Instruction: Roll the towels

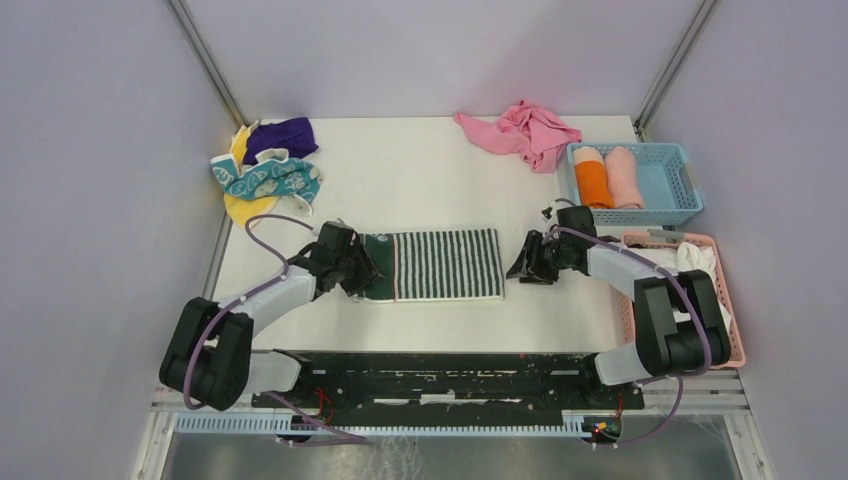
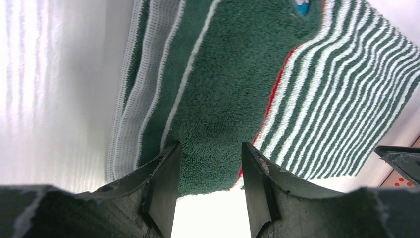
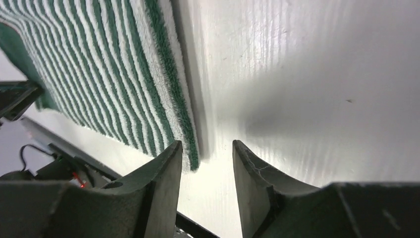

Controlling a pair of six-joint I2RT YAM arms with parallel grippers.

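Note:
A folded green-and-white striped towel [image 1: 445, 265] lies flat across the middle of the table, its plain green end at the left. Over that green end, my left gripper stands part open, with the green cloth [image 2: 218, 109] showing below and between its fingers; whether it touches the cloth I cannot tell. Just beyond the towel's right edge is my right gripper, also part open, with the towel's edge and bare table showing between its fingers. In the right wrist view the striped edge [image 3: 168, 89] runs down just right of its left finger's tip.
A blue basket [image 1: 660, 215] at the right holds an orange and a pink rolled towel. Below it, a pink basket [image 1: 735, 330] holds white cloth. A crumpled pink towel [image 1: 530, 130] lies at the back; several others, including a purple one [image 1: 285, 135], lie back left.

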